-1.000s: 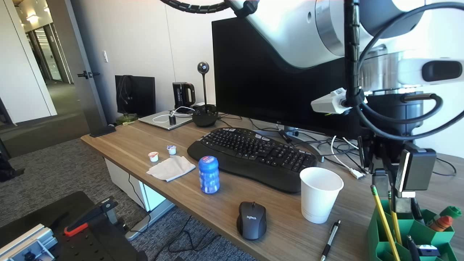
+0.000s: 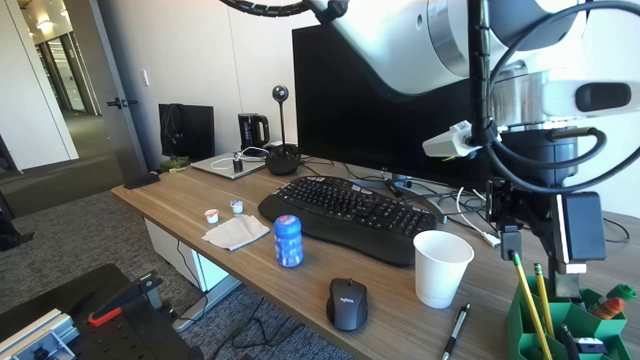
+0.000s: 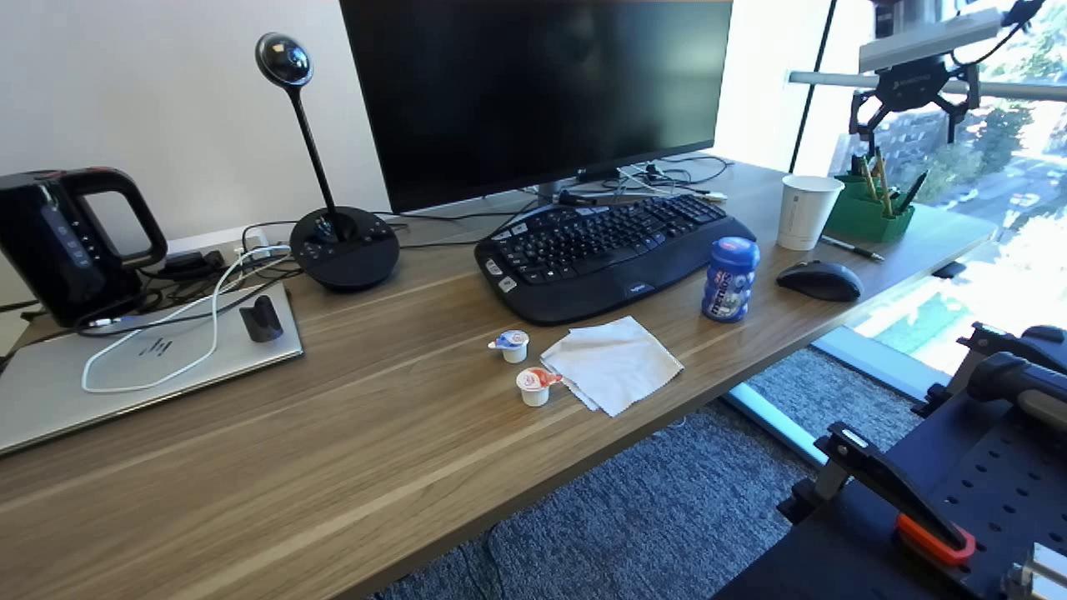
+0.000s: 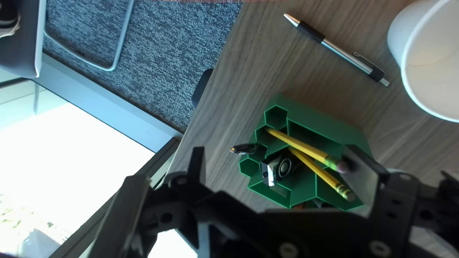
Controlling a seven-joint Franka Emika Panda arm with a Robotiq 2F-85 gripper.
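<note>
My gripper (image 2: 538, 261) stands open just above the green pen holder (image 2: 517, 321), fingers pointing down. In the wrist view its two fingers lie on either side of the holder's middle. One fingertip (image 4: 359, 165) overlaps the eraser end of a yellow pencil (image 4: 301, 147); whether they touch, I cannot tell. A second yellow pencil (image 4: 316, 170) leans beside it, and a black pen (image 4: 244, 148) sticks up from a small hexagonal cell. A green marker (image 2: 622, 293) and an orange-tipped item (image 2: 609, 308) rest in the holder too. Nothing appears gripped.
Close to the holder are a white paper cup (image 2: 442, 270) and a loose pen (image 2: 457, 331). Farther along sit a mouse (image 2: 347, 304), a blue bottle (image 2: 288, 241), a keyboard (image 2: 354, 210), a cloth (image 3: 612, 365) and two creamer cups. A monitor (image 3: 540, 90) stands behind.
The gripper's fingers have spread farther apart, and the arm has shifted slightly left in exterior view 1. The black pen behind the right finger is now mostly hidden. Desk objects look unmoved.
</note>
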